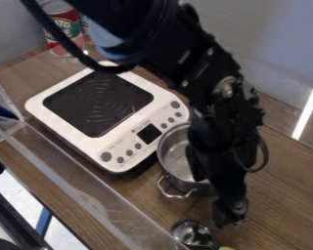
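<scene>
My black gripper (229,203) hangs low on the right, in front of and partly over a steel pot (176,164) with a handle on its near side. The view of the fingers is dark and small. Just below the gripper, a small shiny metal object (192,234) with a yellowish part lies at the bottom edge. A white induction cooker (62,103) with a black top stands left of the pot.
A clear plastic rail (87,195) runs along the left front of the wooden counter. Red cans (62,29) stand at the back left. The counter's right side is clear.
</scene>
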